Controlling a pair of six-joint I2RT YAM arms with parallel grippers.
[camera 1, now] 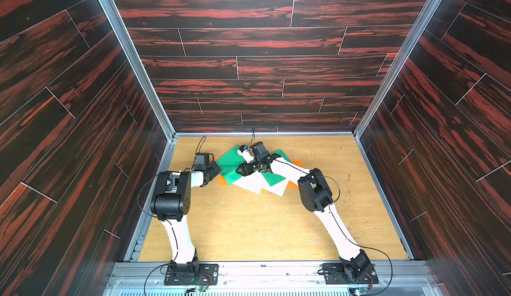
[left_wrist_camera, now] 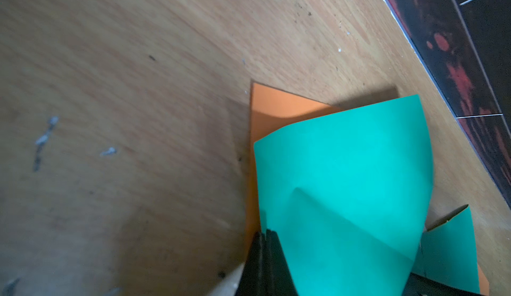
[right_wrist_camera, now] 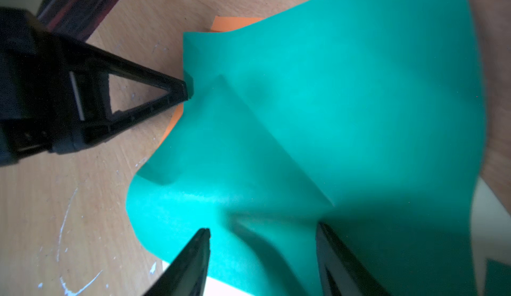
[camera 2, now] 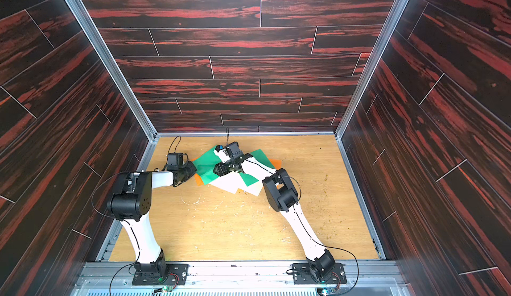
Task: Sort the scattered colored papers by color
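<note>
A large green paper (camera 1: pixel 226 160) lies on the left of the pile, its surface bowed and creased. At its left edge, my left gripper is shut with that edge running in between the fingertips. Orange paper (left_wrist_camera: pixel 287 107) shows beneath it. Over the same green sheet, my right gripper stands open, fingers apart and nothing held between them. A second green paper (camera 1: pixel 275 179) lies farther right, partly under the right arm. White papers (camera 1: pixel 247 184) poke out along the front, and another orange piece (camera 1: pixel 293 184) shows at the right.
Bare wooden table (camera 1: pixel 250 221) stretches in front of the pile and to its right. The back wall (camera 1: pixel 266 104) rises close behind the papers. Both grippers are near each other over the left sheet, and the right arm crosses the pile.
</note>
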